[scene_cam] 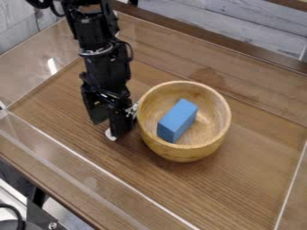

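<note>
The black robot arm (100, 67) reaches down from the top left to the wooden table. Its gripper (110, 121) is low, just left of a tan bowl (192, 153), over a small white object (113, 134) that is partly hidden by the fingers. The gripper looks open, though the dark fingers are hard to make out. A blue block (177, 122) lies inside the bowl.
The wooden table (240, 193) is clear at the right and front. A white edge runs along the upper left, and dark cables show at the lower left.
</note>
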